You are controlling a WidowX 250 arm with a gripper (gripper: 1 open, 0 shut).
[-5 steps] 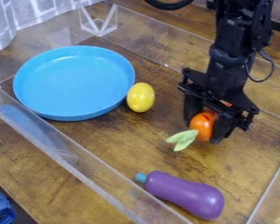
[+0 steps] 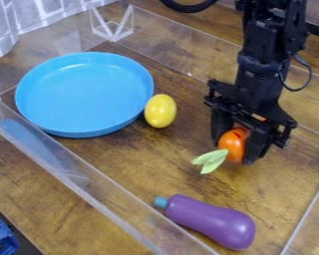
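Note:
The black gripper (image 2: pixel 249 133) reaches down on the right side of the wooden table, shut on an orange carrot (image 2: pixel 231 147) with pale green leaves pointing toward the lower left. The dark fingers partly hide the carrot, which is low at the table surface; whether it touches the wood I cannot tell.
A blue plate (image 2: pixel 83 93) lies at the left. A yellow lemon (image 2: pixel 159 111) sits between plate and gripper. A purple eggplant (image 2: pixel 210 221) lies at the bottom. Clear plastic walls run along the left and lower edges. Bare wood lies around the carrot.
The gripper and carrot have shifted very slightly; the other things stay in place.

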